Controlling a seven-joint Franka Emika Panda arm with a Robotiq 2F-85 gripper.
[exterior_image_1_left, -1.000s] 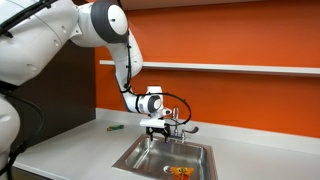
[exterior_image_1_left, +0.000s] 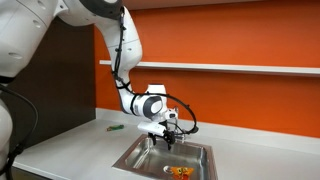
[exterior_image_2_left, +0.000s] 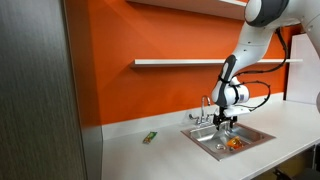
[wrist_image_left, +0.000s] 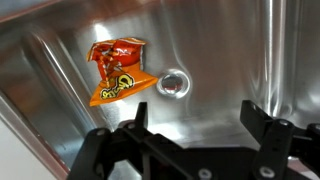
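Observation:
An orange and red snack packet (wrist_image_left: 119, 72) lies on the floor of the steel sink, at the upper left in the wrist view. The same orange packet (exterior_image_1_left: 181, 172) shows near the front of the sink (exterior_image_1_left: 207, 160) in exterior view 1, and the packet (exterior_image_2_left: 234, 143) is small in exterior view 2. My gripper is open, its dark fingers wide apart with only bare metal visible between them. From outside, the gripper (exterior_image_1_left: 160, 138) hangs over the back part of the sink, apart from the packet.
A round drain (wrist_image_left: 173, 83) sits right of the packet. The faucet (exterior_image_2_left: 200, 116) rises behind the sink, close to the arm. A green item (exterior_image_2_left: 150, 137) lies on the counter left of the sink. White counter (exterior_image_1_left: 265, 145) on the right is clear; a shelf (exterior_image_1_left: 230, 69) runs along the orange wall.
The gripper has come slightly down and to the right in exterior view 1. The packet and the green item have stayed in place.

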